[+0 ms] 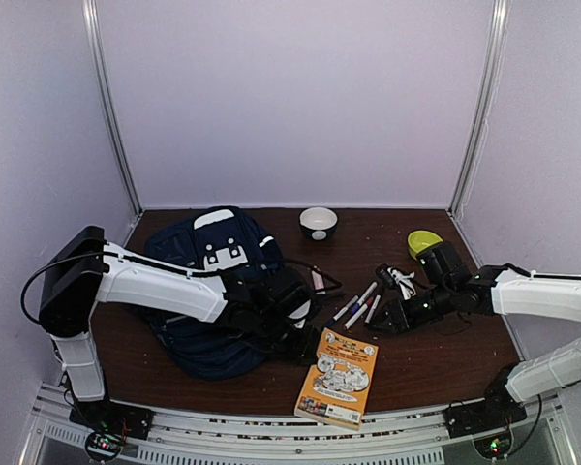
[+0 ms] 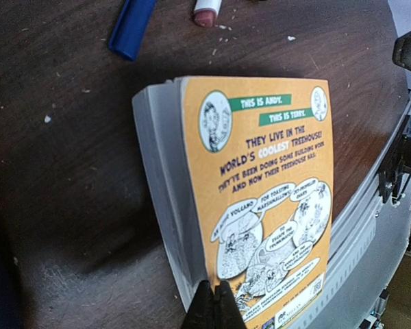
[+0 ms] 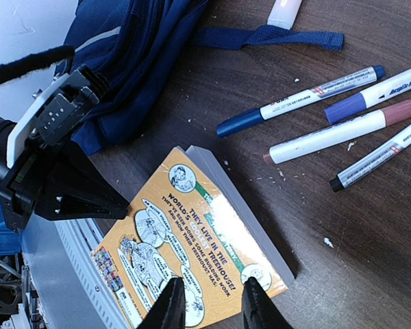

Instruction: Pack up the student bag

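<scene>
An orange book (image 1: 334,383) lies at the table's front edge. My left gripper is shut at the book's left side, the edge of the cover between its fingertips. My right gripper stands part open above the book's right part, nothing between its fingers. A dark blue backpack (image 1: 189,339) lies on the left, partly hidden under the left arm. Several markers (image 3: 325,140) lie loose behind the book, and a pale tube (image 3: 283,12) lies beside a backpack strap.
A dark bowl with white inside (image 1: 319,232) stands at the back, and a yellow-green bowl (image 1: 424,240) at the back right. The wooden table (image 1: 436,368) is bare at the front right.
</scene>
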